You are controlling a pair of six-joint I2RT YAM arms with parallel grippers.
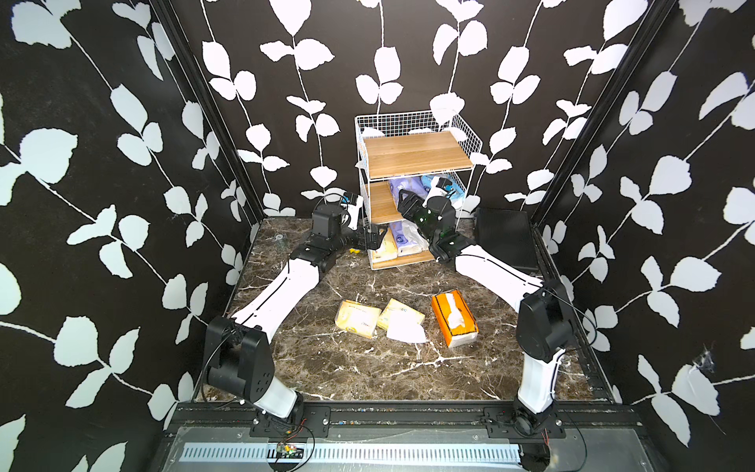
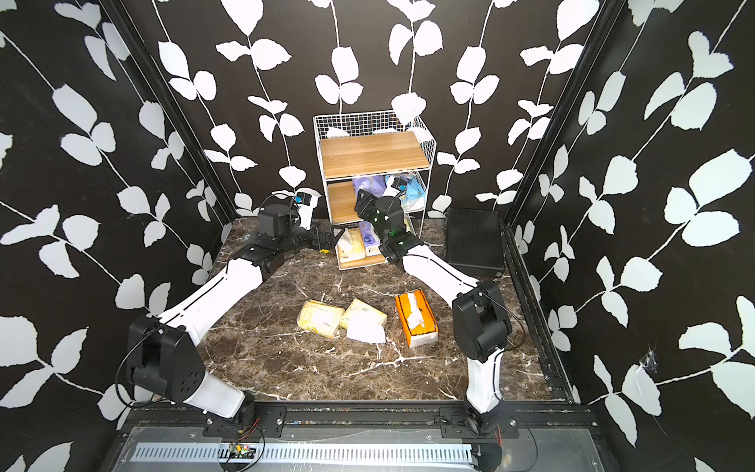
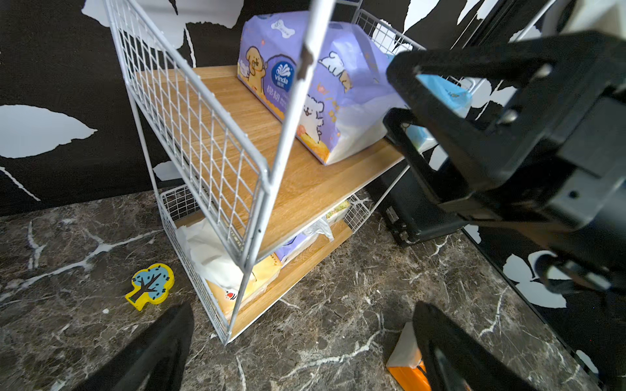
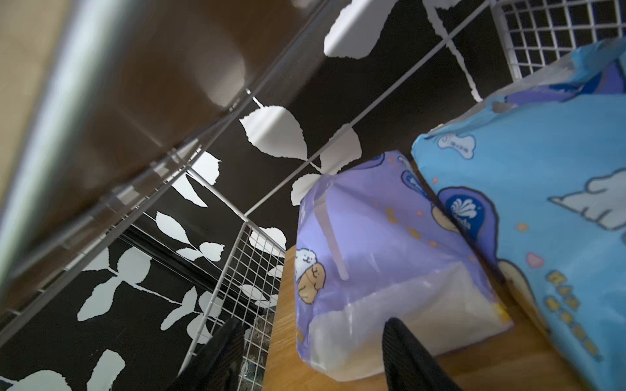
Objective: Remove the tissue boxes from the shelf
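On the shelf's middle board, a purple tissue pack (image 4: 391, 260) stands beside a blue tissue pack (image 4: 554, 169). My right gripper is open just in front of the purple pack, its fingers apart with nothing between them. In the left wrist view the right gripper's dark frame partly covers the blue pack. My left gripper stands open and empty by the shelf's left front post. On the bottom board sit a yellow pack (image 1: 384, 250) and another purple pack (image 1: 401, 236). Two yellow packs (image 1: 358, 318) and an orange tissue box (image 1: 454, 318) lie on the table.
The white wire shelf (image 3: 251, 251) has posts and mesh sides close to both grippers. Its top board (image 1: 417, 153) is bare. A black case (image 1: 505, 238) stands to the right, and a small yellow tree piece (image 3: 150, 285) lies left of the shelf.
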